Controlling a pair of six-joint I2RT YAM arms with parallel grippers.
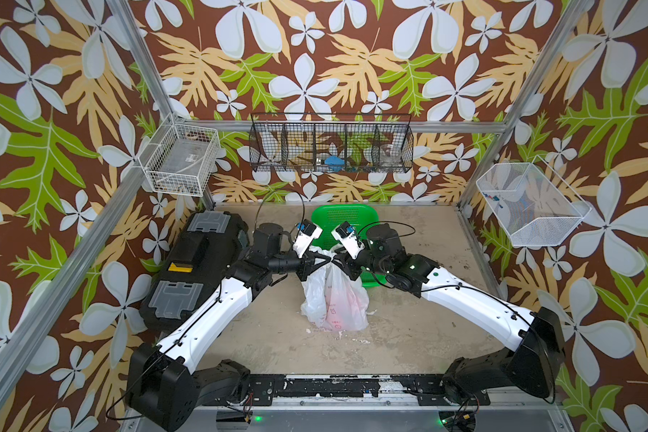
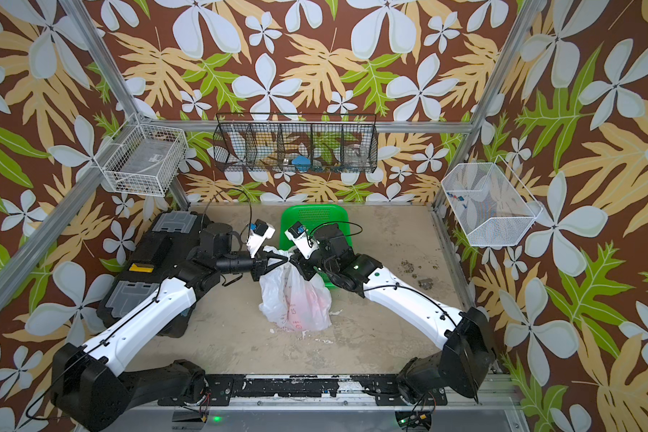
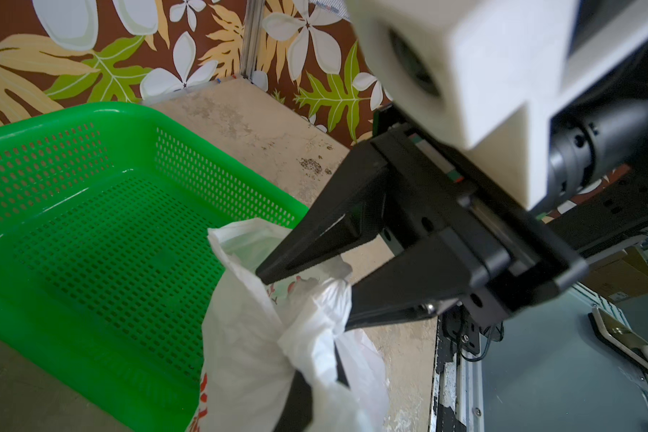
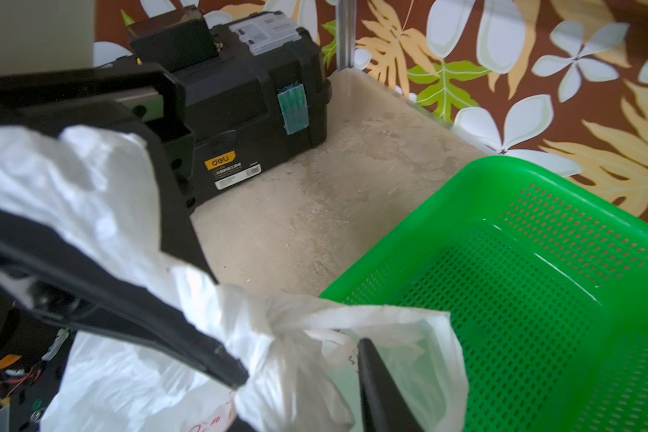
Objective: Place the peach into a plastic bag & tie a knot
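Observation:
A white plastic bag [image 1: 336,298] with red print hangs upright over the table between both arms, its neck bunched and twisted. Across my shut left gripper, a strand of the bag's film is draped and looped; whether film is pinched between its fingertips is hidden. In the left wrist view, my right gripper stands part open at the bag's mouth, one finger [image 3: 324,234] inside the loose rim and the other beside the twisted neck. No peach can be made out; the bag's lower part looks faintly pink.
Behind the bag sits an empty green basket [image 1: 373,216]. A black toolbox [image 1: 194,266] occupies the table's left side. Wire baskets [image 1: 331,146] hang on the back wall. The table's right side is clear, and the two wrists are very close together.

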